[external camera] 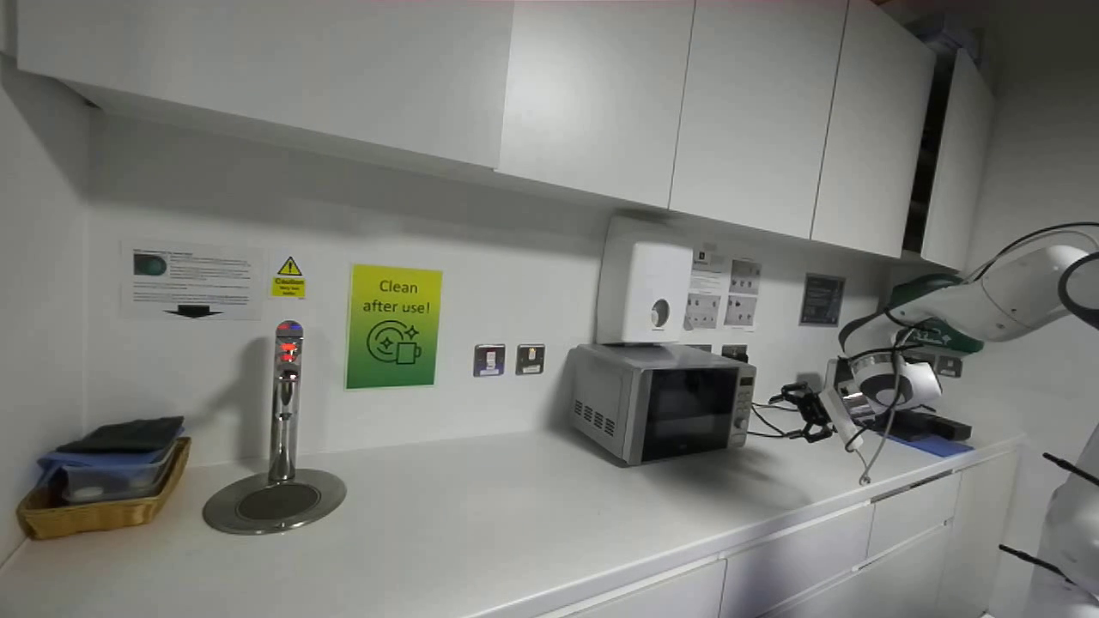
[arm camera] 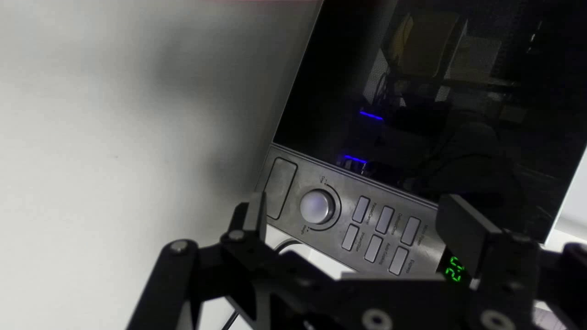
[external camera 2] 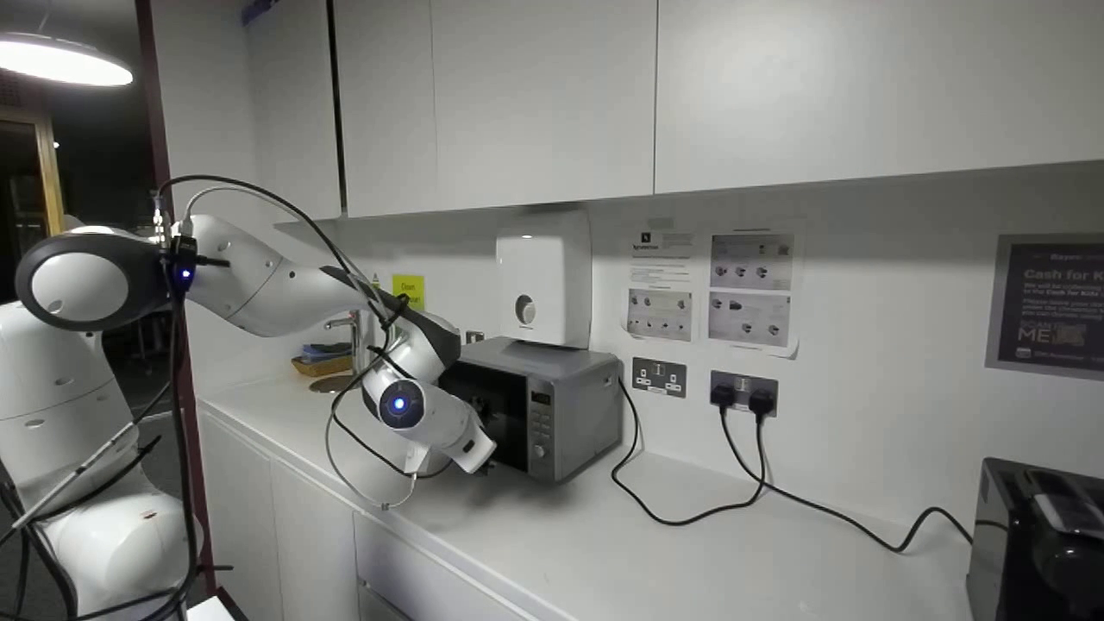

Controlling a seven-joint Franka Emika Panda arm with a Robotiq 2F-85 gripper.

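Note:
A silver microwave [external camera: 615, 403] stands on the counter with its dark door [arm camera: 440, 99] closed. My gripper [external camera: 792, 413] hangs above the counter in front of the microwave's control-panel side, apart from it. In the wrist view the gripper is open, its two fingers wide apart and nothing held. Between and beyond them lies the control panel, with a round knob [arm camera: 316, 206], several grey buttons [arm camera: 383, 219] and a green-lit display [arm camera: 454, 269]. At the panel's end sits a rectangular door-release button [arm camera: 280, 187]. In the second exterior view the arm hides the fingers and part of the door.
A white dispenser [external camera 2: 543, 278] sits over the microwave, below the wall cupboards. Cables [external camera 2: 662, 517] run along the counter to its right towards a black machine [external camera 2: 1040, 548]. To the left are a tap [external camera: 284, 412] and a basket [external camera: 103, 515], with clear counter between.

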